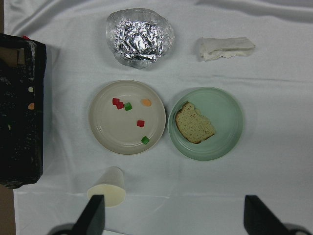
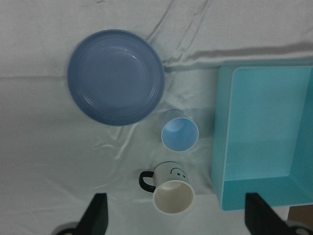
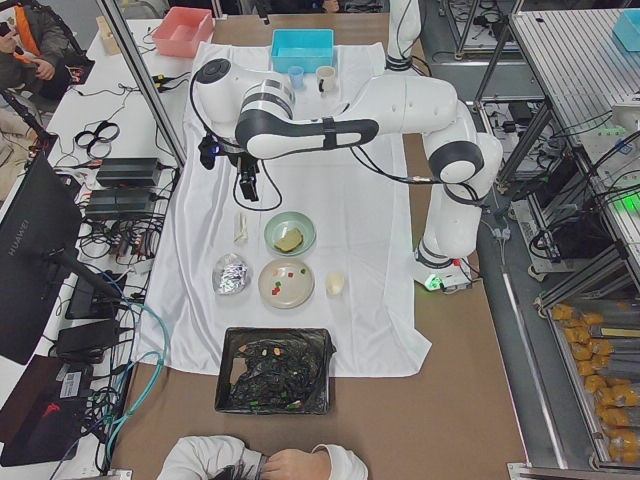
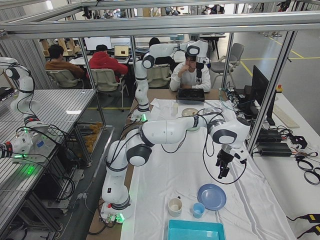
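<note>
My left gripper hangs open above a beige plate (image 1: 127,127) with small red, green and orange pieces, a green plate (image 1: 220,137) holding bread (image 1: 193,122), crumpled foil (image 1: 139,39), a folded napkin (image 1: 226,48) and an upright cream cup (image 1: 107,188). My right gripper is open over a blue plate (image 2: 116,76), a blue cup (image 2: 178,132), a white mug (image 2: 172,191) and a turquoise bin (image 2: 259,127). Neither gripper has anything between its fingers.
A black bag-lined tray (image 3: 275,370) sits at the near table edge in the camera left view, with a person's hands (image 3: 285,465) just beyond it. Monitor and electronics crowd the left side. The white cloth has open space around the plates.
</note>
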